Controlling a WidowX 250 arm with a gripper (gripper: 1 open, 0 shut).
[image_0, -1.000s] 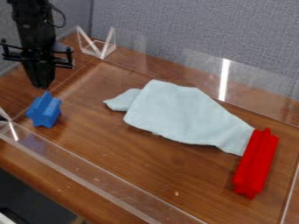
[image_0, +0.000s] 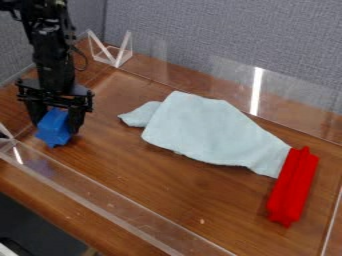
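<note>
My black gripper (image_0: 54, 104) is lowered at the left side of the wooden table, its fingers down around the top of a small blue block (image_0: 54, 131). Whether the fingers press on the block or are apart from it is hard to tell. A pale folded cloth (image_0: 211, 130) lies across the middle, and a long red object (image_0: 293, 185) lies at the right.
The wooden table (image_0: 179, 196) is bare in the front middle. Clear low walls edge it, and a white wire-like bracket (image_0: 111, 52) stands at the back left behind the arm.
My gripper has come down and slightly right onto the blue block from above and behind it. The cloth and the red object have not moved.
</note>
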